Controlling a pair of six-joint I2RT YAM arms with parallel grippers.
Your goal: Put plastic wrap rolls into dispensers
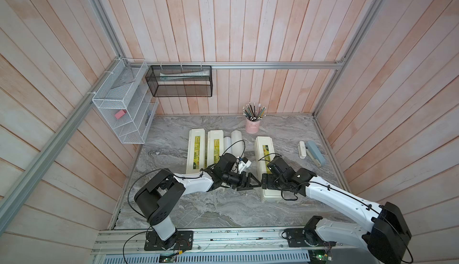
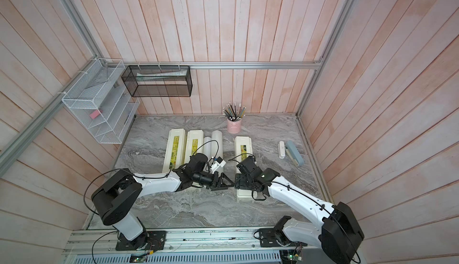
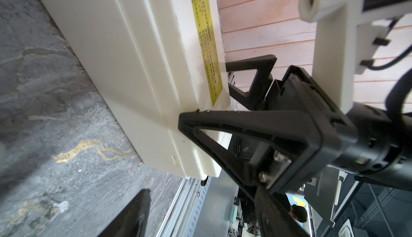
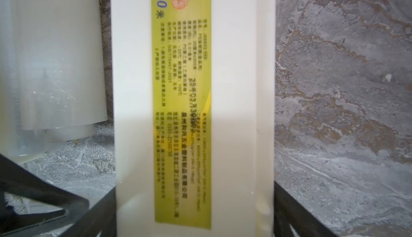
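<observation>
A white dispenser (image 1: 263,144) with a yellow label (image 4: 182,108) lies right of centre. My left gripper (image 1: 254,183) is at its left side near the front; in the left wrist view a part-open finger (image 3: 188,121) is against or just beside the dispenser's side (image 3: 120,65). My right gripper (image 1: 267,181) stands open over the dispenser, which fills the middle of the right wrist view between its fingers. Two more labelled dispensers (image 1: 195,149) (image 1: 215,142) lie at the left. Pale wrap rolls (image 1: 236,137) (image 4: 60,52) lie between, partly hidden by my left arm.
A pink pencil cup (image 1: 252,126) stands at the back. A white object (image 1: 302,149) and a blue one (image 1: 315,153) lie at the right. Wire racks (image 1: 119,106) hang at the left. The marble table (image 1: 167,206) is clear at the front.
</observation>
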